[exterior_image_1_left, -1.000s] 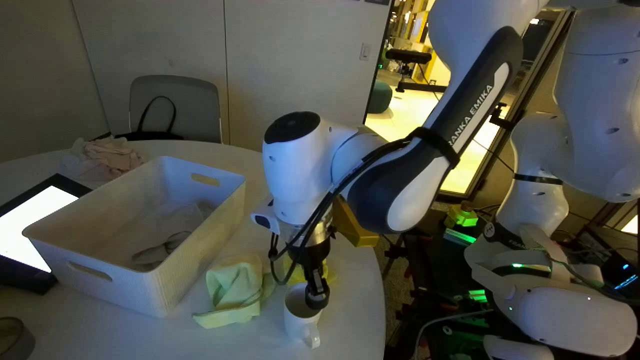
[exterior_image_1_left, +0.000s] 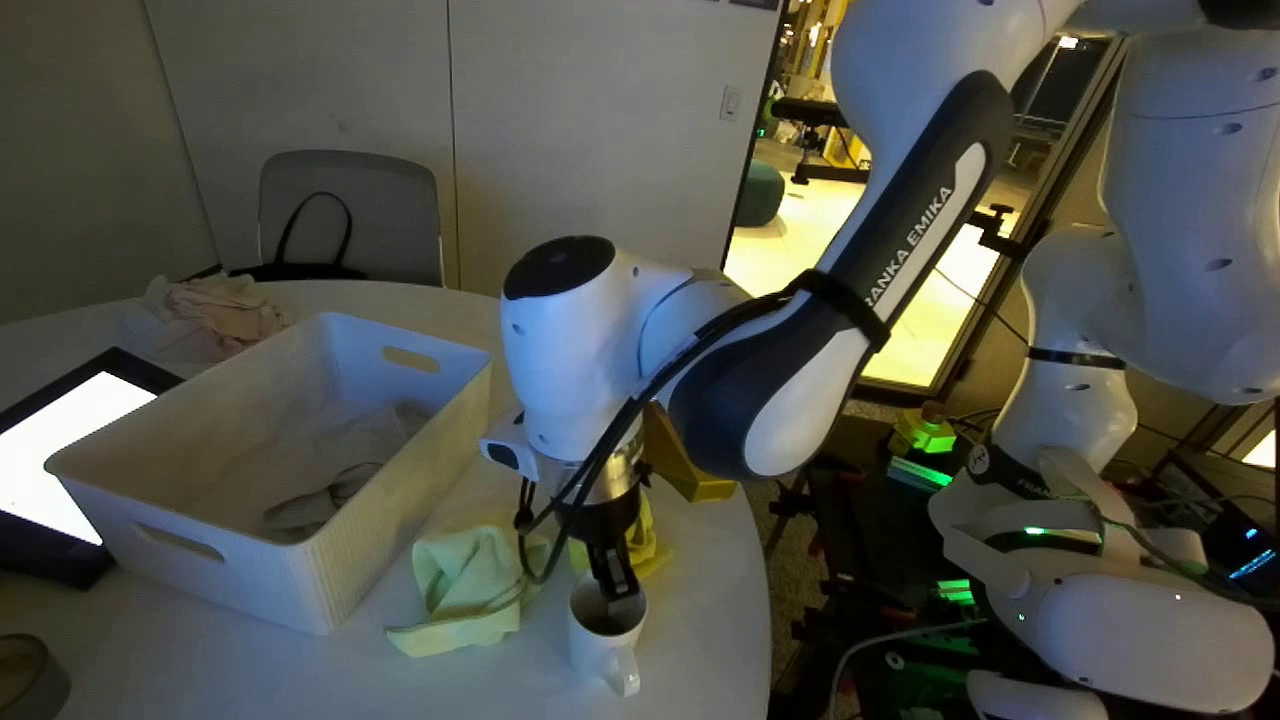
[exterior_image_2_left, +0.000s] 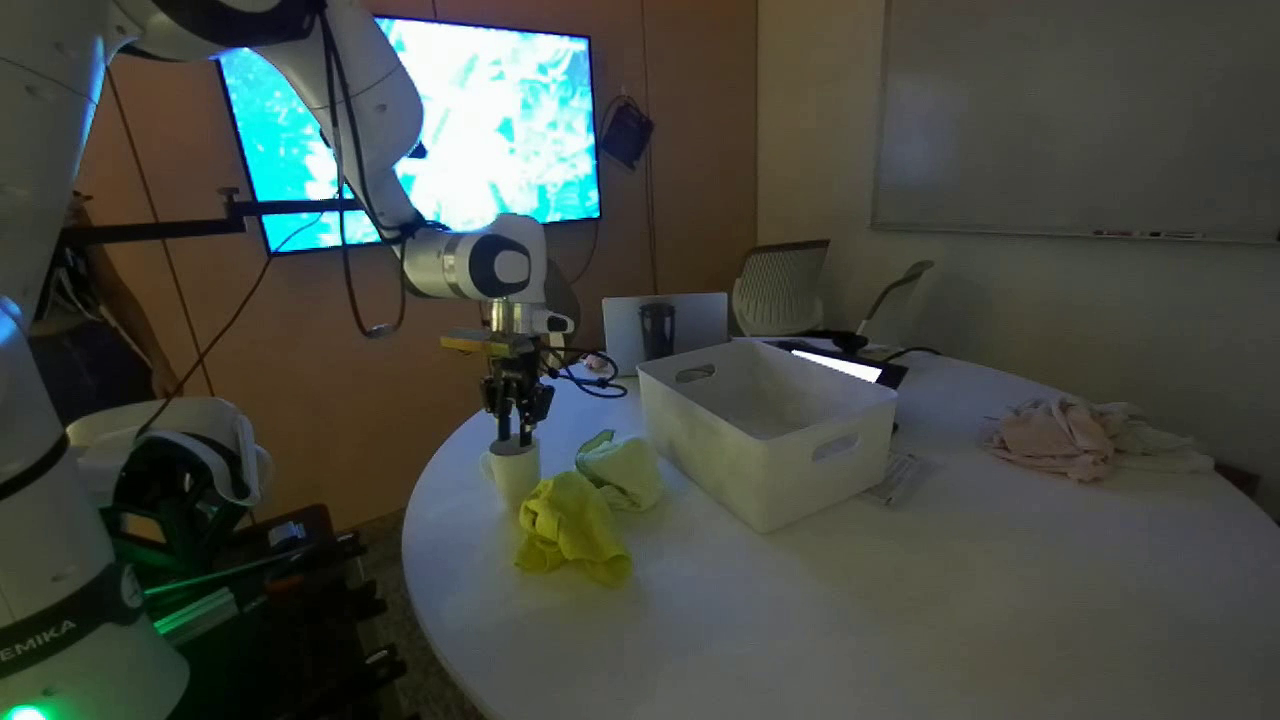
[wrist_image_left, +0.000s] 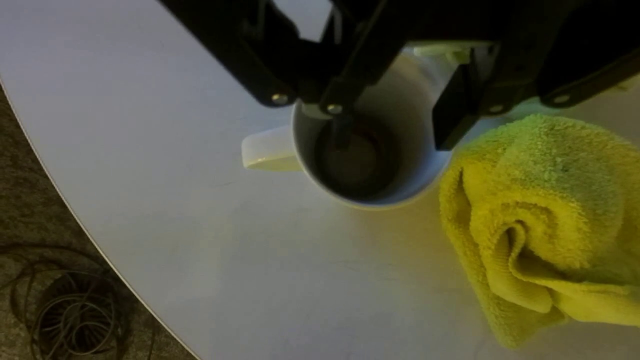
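Observation:
A white mug (exterior_image_1_left: 606, 636) stands upright near the table's edge, its handle (wrist_image_left: 270, 150) on the side away from the yellow cloth (wrist_image_left: 540, 228). My gripper (exterior_image_2_left: 516, 434) points down over the mug's mouth. In the wrist view, a clear gap shows between the fingers. One finger (wrist_image_left: 453, 117) is by the rim on the cloth side; the other reaches over the opening near the handle side. Whether either touches the mug, I cannot tell. The mug's dark interior (wrist_image_left: 360, 159) looks empty, though part is hidden by the fingers.
A pale green cloth (exterior_image_1_left: 468, 582) lies between the mug and a large white bin (exterior_image_1_left: 342, 576), which holds some cloth. A lit tablet (exterior_image_1_left: 60, 456) and a pinkish cloth heap (exterior_image_2_left: 1056, 438) are beyond the bin. In exterior view 2, the near tabletop (exterior_image_2_left: 840, 624) is clear.
The arm has shifted left in exterior view 1, so the fingers stand more centrally over the mug's mouth. The mug, cloths and bin have not moved.

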